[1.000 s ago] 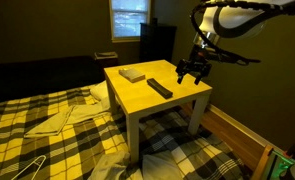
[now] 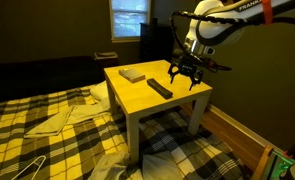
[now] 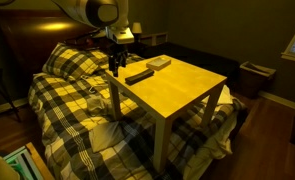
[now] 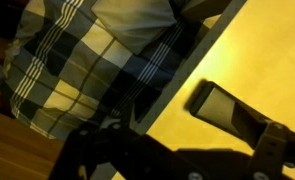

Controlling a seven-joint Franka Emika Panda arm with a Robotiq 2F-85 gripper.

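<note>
A long black object [image 2: 159,89] lies on the pale wooden table [image 2: 177,97], near its edge. My gripper [image 2: 184,80] hangs above the tabletop, beside that object in exterior view 1. The fingers are spread, with nothing seen held between them. In exterior view 2 the gripper [image 3: 117,69] is by the table's left corner, close to the black object [image 3: 139,76]. The wrist view shows the black object [image 4: 225,108] lying ahead of the gripper, its far part hidden behind a finger [image 4: 272,140].
A small pale box [image 2: 132,75] rests on the table beyond the black object. The bed with a plaid blanket [image 2: 67,140] lies alongside and below the table. Much of the tabletop [image 3: 192,85] is bare.
In exterior view 1, my gripper has moved left over the table, closer to the black object. The black object and the pale box have stayed in place.
</note>
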